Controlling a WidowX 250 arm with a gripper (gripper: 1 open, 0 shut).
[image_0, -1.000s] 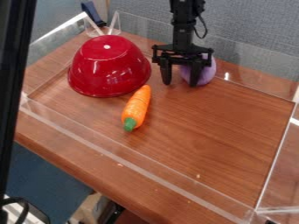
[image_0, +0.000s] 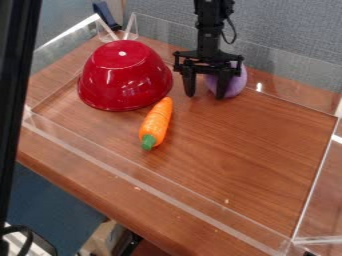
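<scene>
My black gripper (image_0: 206, 76) is low at the back of the wooden surface, in front of and over a purple round object (image_0: 234, 82) that it partly hides; I cannot tell whether its fingers hold it. A red upturned bowl (image_0: 123, 72) sits at the back left. An orange toy carrot (image_0: 156, 121) with a green tip lies in the middle left, in front of the bowl.
A clear low barrier (image_0: 160, 183) rings the wooden surface (image_0: 247, 160), whose middle and right are empty. A grey padded wall (image_0: 287, 55) stands behind. Some blue and silver items are at the top left.
</scene>
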